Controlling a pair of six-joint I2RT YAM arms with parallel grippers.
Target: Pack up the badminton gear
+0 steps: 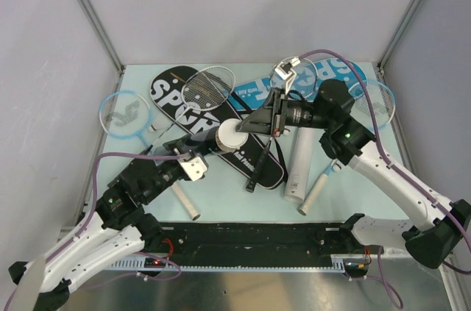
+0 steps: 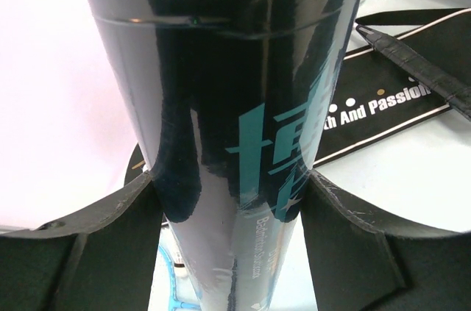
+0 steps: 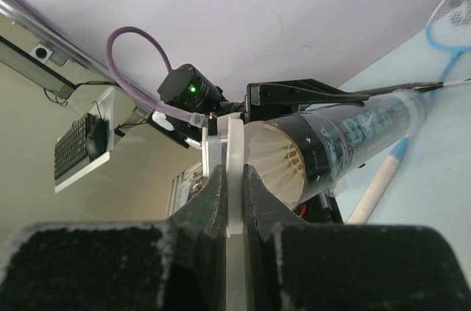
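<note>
A dark shuttlecock tube (image 1: 207,142) is tilted up over the left half of the table, with my left gripper shut around its body. Feathers (image 3: 276,156) show at the tube's uncovered end in the right wrist view. My right gripper pinches the round white lid (image 3: 234,151) by its edge. From above, the lid overlaps the tube's end; it stands close to the opening and off to one side in the right wrist view. Whether they touch, I cannot tell.
Below lie a black racket bag (image 1: 259,155) and a blue bag (image 1: 254,93). Several rackets, among them a blue-framed one (image 1: 125,114) and a white-framed one (image 1: 208,89), surround them. A pale tube (image 1: 299,167) lies at centre right. The table's front strip is mostly clear.
</note>
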